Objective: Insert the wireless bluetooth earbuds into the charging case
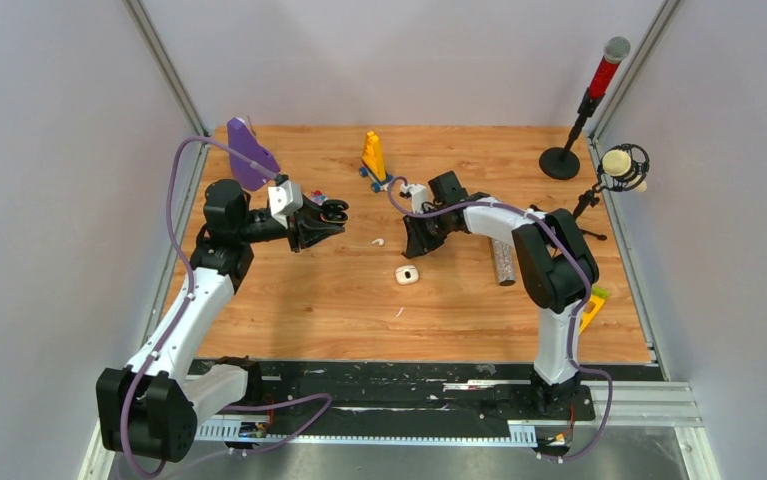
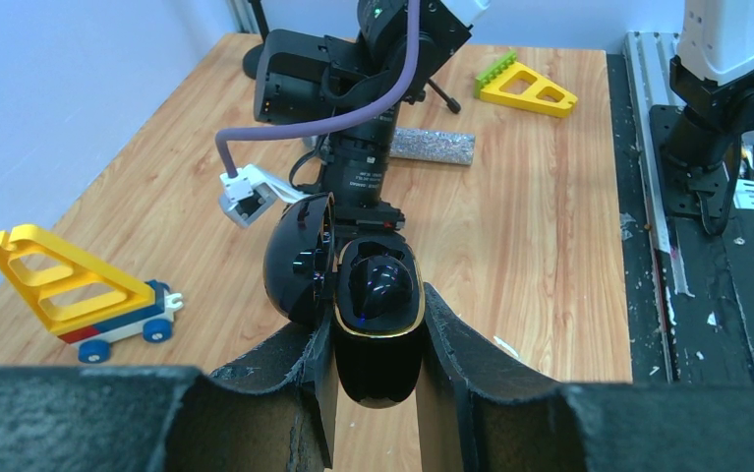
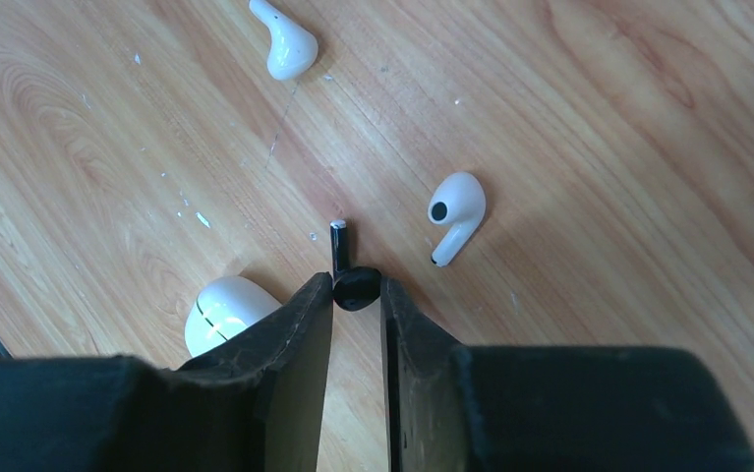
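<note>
My left gripper is shut on the black charging case (image 2: 377, 376), held up over the table with its lid swung open. The case (image 1: 335, 211) also shows in the top view. Low over the table, my right gripper has its fingers on either side of a black earbud (image 3: 357, 291). Its round head lies between the fingertips and its stem points away from the gripper. Whether the fingers grip it firmly cannot be told. Two white earbuds lie apart on the table: one (image 3: 459, 202) close by, the other (image 3: 292, 51) farther off.
A white case (image 3: 230, 313) lies beside the right gripper. A yellow toy (image 1: 373, 160) stands at the back, a purple one (image 1: 249, 155) at the left. A glittery cylinder (image 1: 503, 262) lies under the right arm. The table's front left is clear.
</note>
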